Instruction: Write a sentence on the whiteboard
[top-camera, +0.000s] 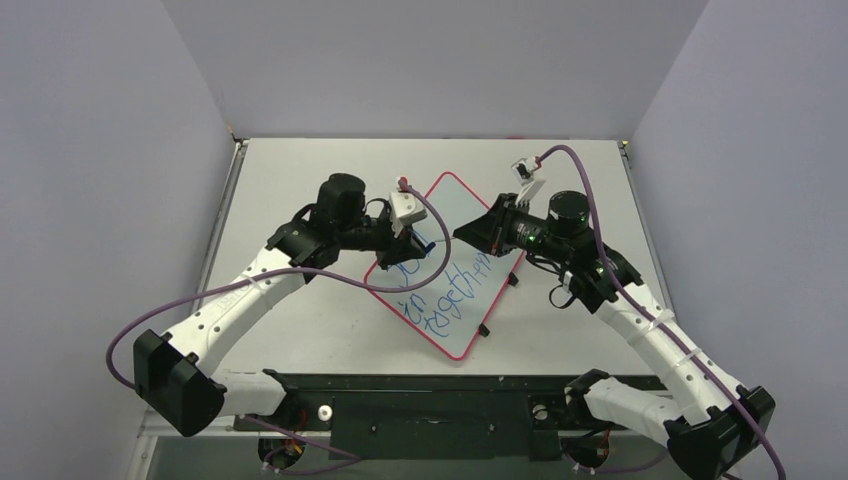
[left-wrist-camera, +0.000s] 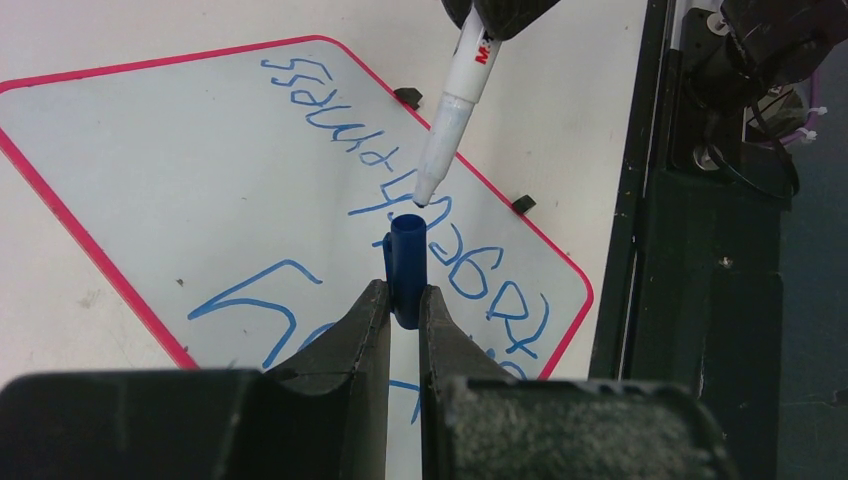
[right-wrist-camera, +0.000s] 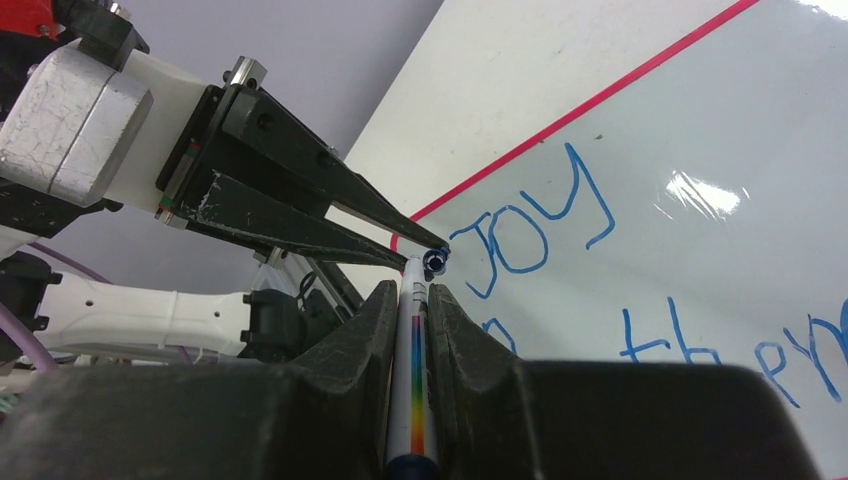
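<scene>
A red-edged whiteboard (top-camera: 460, 300) lies slanted on the table, with blue handwriting (right-wrist-camera: 520, 240) on it that includes "JOY". My left gripper is shut on a blue marker cap (left-wrist-camera: 408, 262), its open end showing. A white marker (left-wrist-camera: 455, 110) with its pale tip bare is in my right gripper, shut on the barrel. In the left wrist view the tip appears just above the cap's mouth. In the right wrist view the marker's front end overlaps the cap, so whether they touch cannot be told. Both grippers are above the board.
Black clips (top-camera: 484, 330) sit along the board's right edge. A purple cable (top-camera: 400, 289) from the left arm arches over the board. Bare tabletop (top-camera: 290, 345) surrounds the board, and grey walls stand at the back and sides.
</scene>
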